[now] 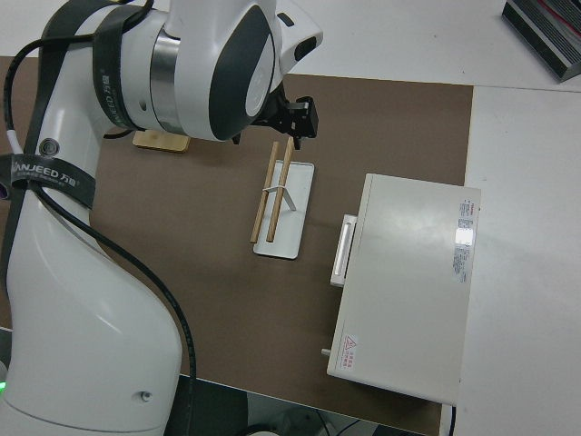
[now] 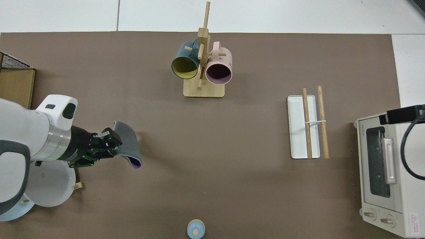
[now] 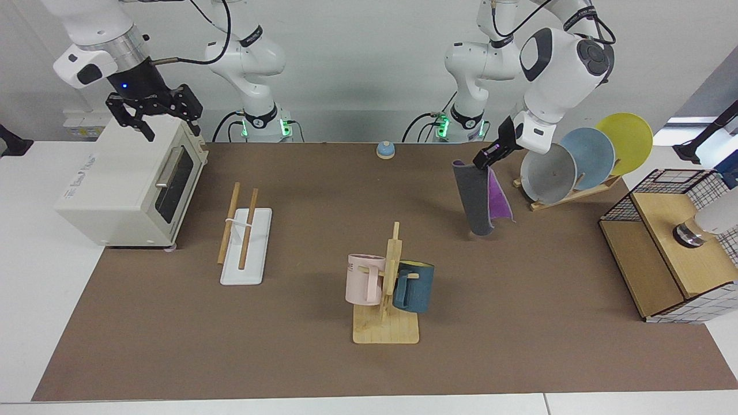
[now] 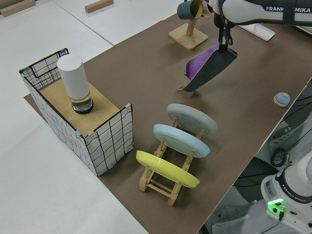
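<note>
A grey cloth with a purple underside (image 2: 129, 145) (image 3: 474, 197) (image 4: 210, 68) hangs over the table, clear of the plates' rack, from one arm's black gripper (image 2: 113, 144) (image 3: 488, 153), which is shut on it, at the left of the top view. The other arm's gripper (image 3: 155, 114) hangs above the white oven at the left of the left view; its finger opening is unclear. A grey plate (image 2: 51, 183), blue plate (image 4: 181, 140) and yellow plate (image 4: 167, 167) stand in a wooden rack.
A mug tree (image 2: 203, 91) holds teal and pink mugs. A white tray (image 2: 296, 127) with wooden sticks lies beside the oven (image 2: 378, 199). A mesh shelf (image 2: 16, 87) stands left; a small blue round object (image 2: 196, 229) is near the front. Mid-table is clear.
</note>
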